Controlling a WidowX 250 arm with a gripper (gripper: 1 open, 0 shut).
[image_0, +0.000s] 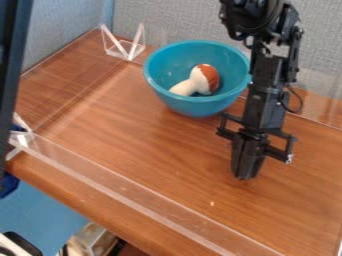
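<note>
A teal bowl (168, 68) sits at the back of the wooden table, holding a white-and-orange toy (202, 80) that looks like a mushroom. My black gripper (246, 167) hangs low over the table to the right of and in front of the bowl, its fingers pointing down near the surface. It is shut, with nothing visible between the fingers.
The wooden table (147, 170) is clear to the left and in front of me. A clear plastic strip runs along its left edge. A white frame (120, 45) stands at the back left; a grey panel forms the rear wall.
</note>
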